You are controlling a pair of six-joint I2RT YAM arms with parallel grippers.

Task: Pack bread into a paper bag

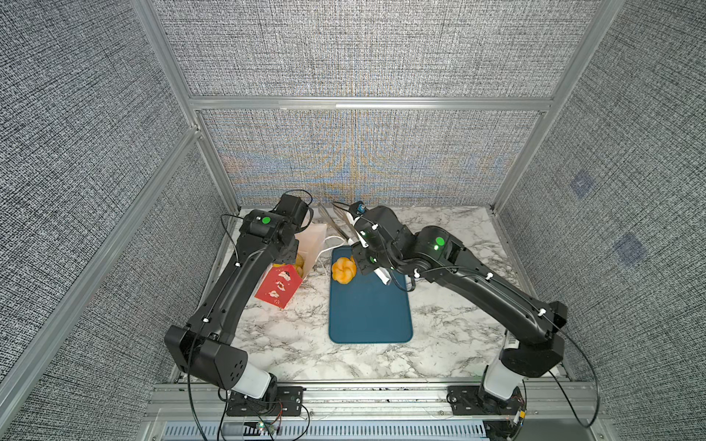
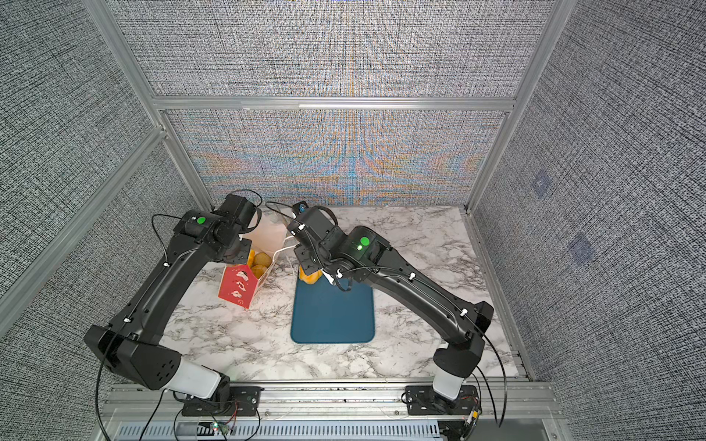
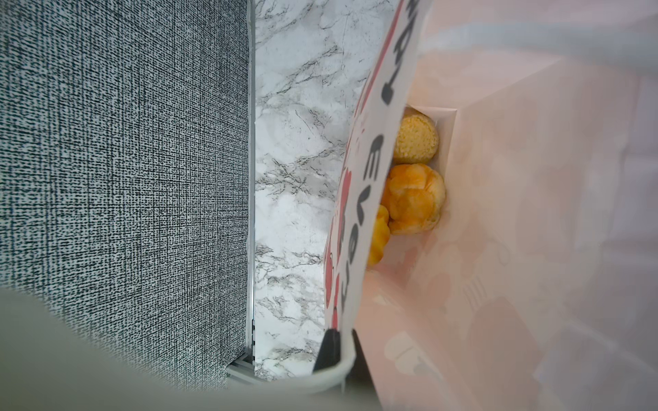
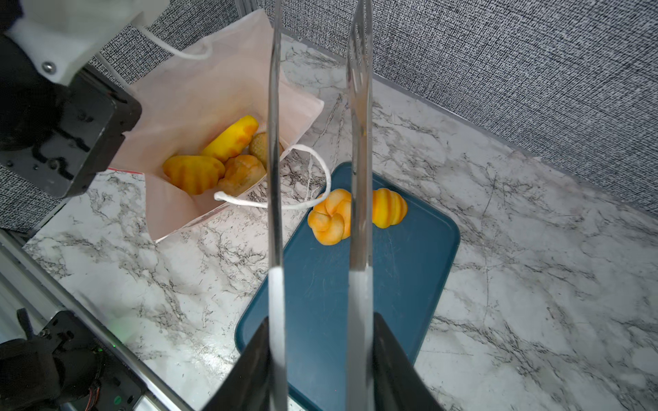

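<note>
The paper bag (image 1: 278, 286), red and white, stands open at the left. My left gripper is shut on its rim. Inside lie several breads, among them a round golden bun (image 3: 414, 198) and a yellow ridged bread (image 4: 194, 173). A knotted roll (image 1: 343, 270) and a yellow ridged bread (image 4: 389, 207) rest at the far end of the blue tray (image 1: 370, 316). My right gripper is shut on metal tongs (image 4: 361, 150) over the tray. The two tong arms stand apart, no bread visibly clamped between them.
A white bag handle (image 4: 323, 185) loops out toward the tray and passes close to the tongs. The near part of the tray is bare. Clear marble table (image 1: 463, 323) lies right of it.
</note>
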